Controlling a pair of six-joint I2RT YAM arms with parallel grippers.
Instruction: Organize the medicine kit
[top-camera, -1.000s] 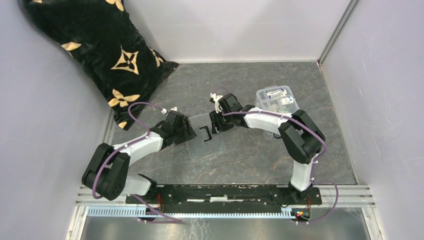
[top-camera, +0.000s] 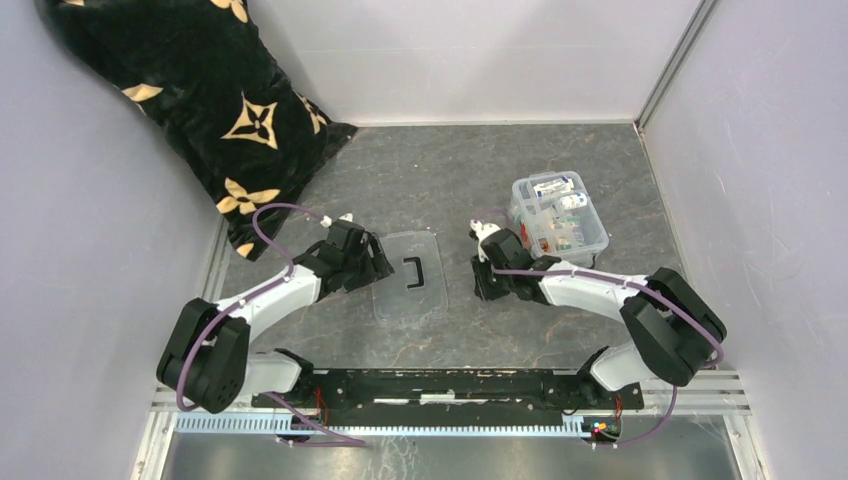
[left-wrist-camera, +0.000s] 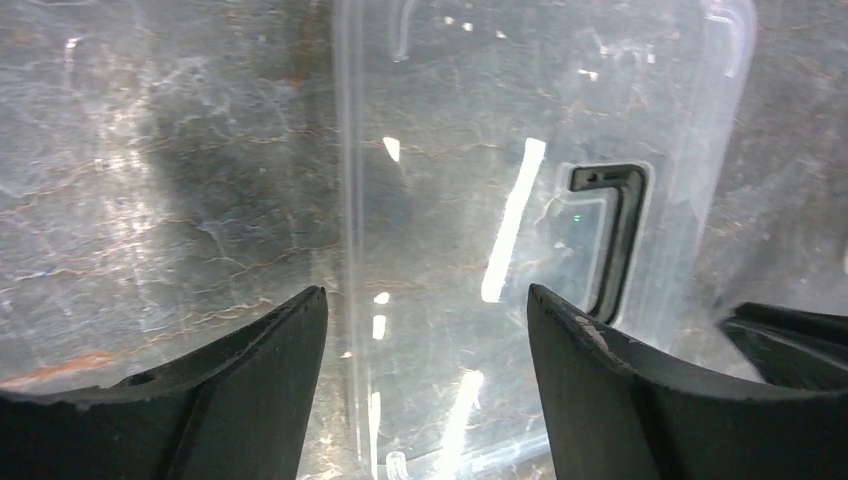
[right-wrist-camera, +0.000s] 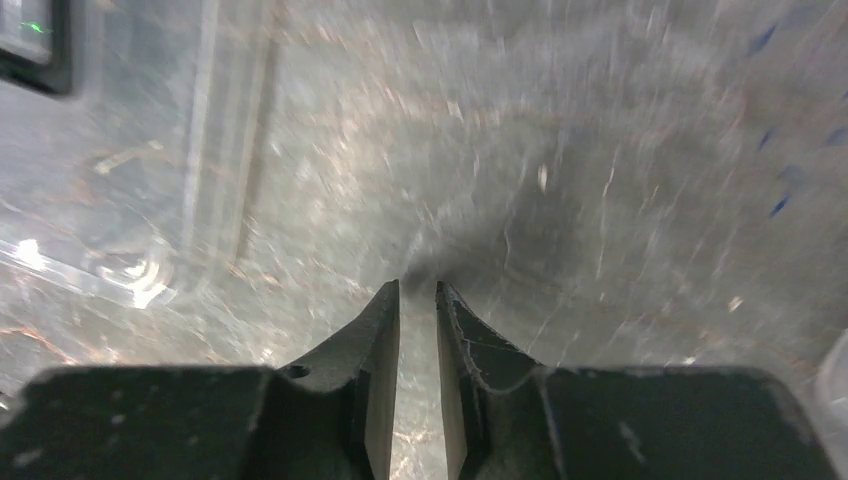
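A clear plastic lid (top-camera: 410, 295) with a dark handle piece lies flat mid-table. My left gripper (top-camera: 372, 262) hangs over its left side; in the left wrist view its fingers are apart above the lid (left-wrist-camera: 450, 230), with nothing seen between them. My right gripper (top-camera: 481, 280) is to the right of the lid, over bare table; in the right wrist view its fingertips are slightly apart, with nothing between them. The clear medicine box (top-camera: 601, 238), holding white packages and small items, stands right-rear of that gripper.
A black patterned cushion (top-camera: 200, 130) leans along the back-left wall. White walls bound the table at back and sides. The back centre and front right of the table (top-camera: 450, 170) are clear.
My right gripper has moved right and toward the front, off the lid, uncovering more of the box. The lid has turned slightly straighter. My left gripper is nearly where it was.
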